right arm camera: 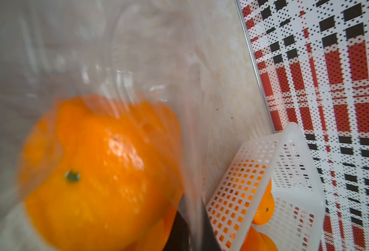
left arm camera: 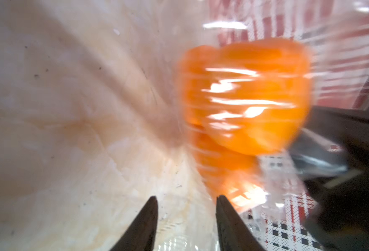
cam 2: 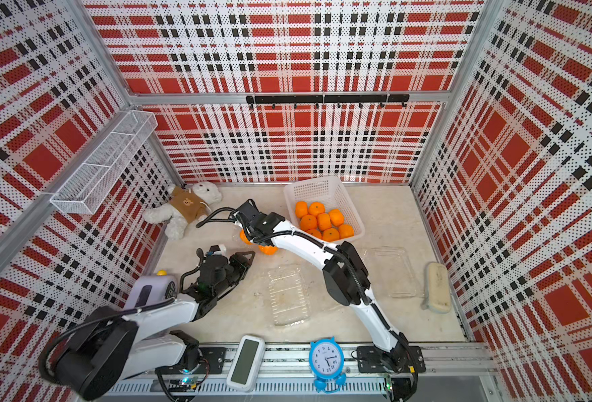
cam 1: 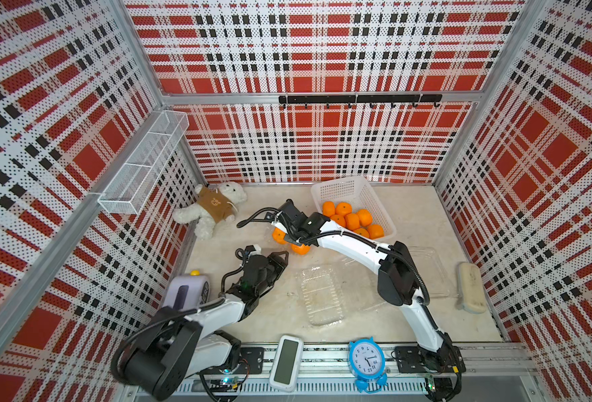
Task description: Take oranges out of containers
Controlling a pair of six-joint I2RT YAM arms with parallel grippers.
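Observation:
Oranges (left arm camera: 251, 92) in a clear plastic container or bag sit at mid-table, beneath my right gripper (cam 1: 282, 224). That gripper's fingers are mostly hidden behind plastic in the right wrist view; it looks shut, possibly on the plastic, though contact is unclear. My left gripper is part open at the front left of these oranges, with clear plastic beyond its fingertips. A white basket (cam 2: 329, 191) of several oranges stands at the back. Empty clear containers (cam 1: 321, 294) lie in the front middle and right.
A teddy bear (cam 1: 212, 204) lies at the back left. A beige case (cam 1: 471, 286) is at the right. A purple device (cam 2: 150, 291) is at the left edge, a clock (cam 1: 367, 358) on the front rail. The back right is clear.

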